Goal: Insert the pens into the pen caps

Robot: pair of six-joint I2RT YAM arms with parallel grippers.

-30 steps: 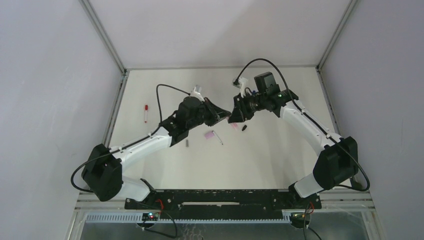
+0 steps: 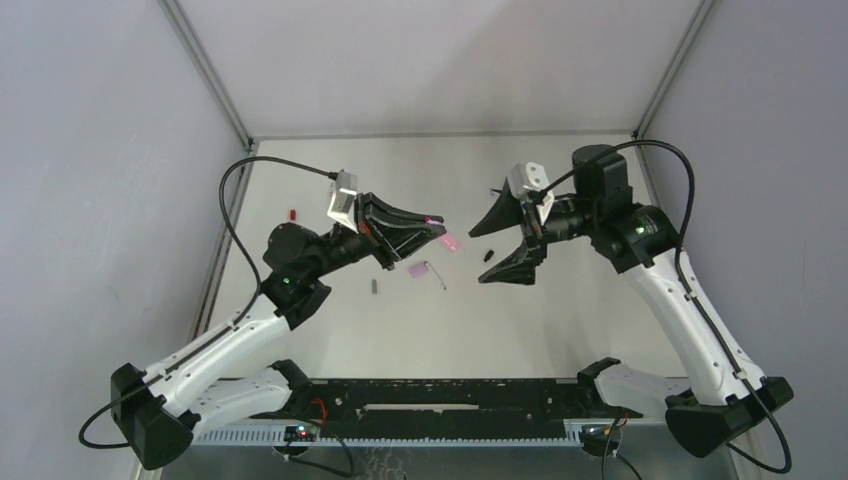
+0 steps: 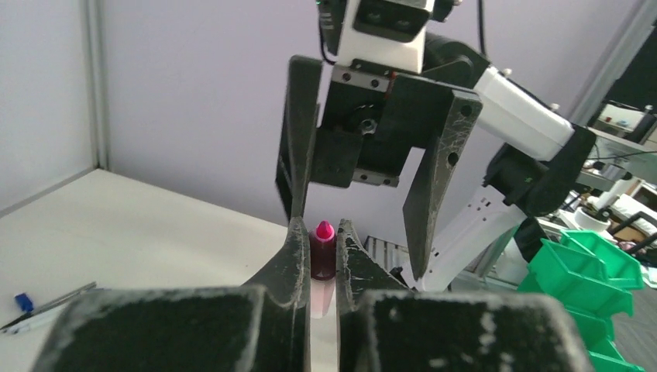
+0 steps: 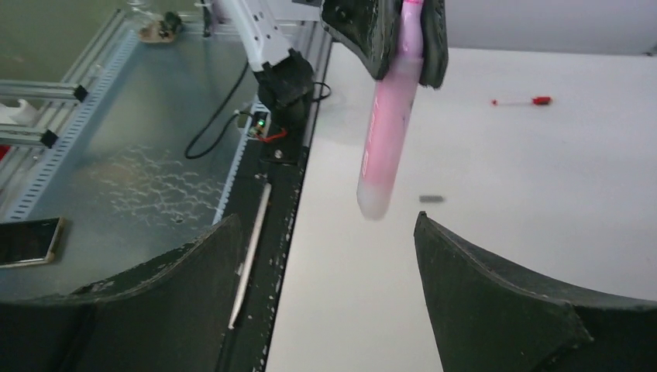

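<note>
A pink pen, with a translucent barrel and pink upper part, is held by its tip end in my left gripper (image 2: 437, 225), which is shut on it, the barrel sticking out toward my right gripper; its pink tip shows between the fingertips in the left wrist view. My right gripper (image 2: 478, 255) stands open to the right of it, nothing between its fingers. On the table lie a white pen (image 2: 435, 276) beside a pink square item (image 2: 418, 271), a small dark cap (image 2: 488, 256), a grey piece (image 2: 374, 286) and a red-capped pen (image 4: 540, 101).
The white table (image 2: 520, 330) is mostly clear. A blue-capped item (image 3: 24, 302) lies on the table at the left in the left wrist view. Side walls and a back wall surround the table.
The two grippers have moved apart. My left arm drew left with the pink pen; my right gripper moved right and now stands wide open.
</note>
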